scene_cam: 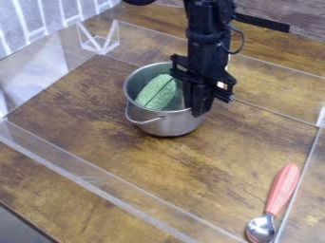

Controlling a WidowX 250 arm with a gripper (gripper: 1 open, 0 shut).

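Observation:
A steel pot (172, 120) with a wire handle stands on the wooden surface, a green oval object (156, 92) lying inside it. My black gripper (197, 101) reaches down at the pot's right rim, its tips low and partly hidden against the pot. It looks shut; whether anything thin such as the rim is between the fingers I cannot tell.
A scoop with a pink handle (282, 190) lies at the right near a clear plastic border. The wooden surface (76, 123) is clear to the left and in front of the pot.

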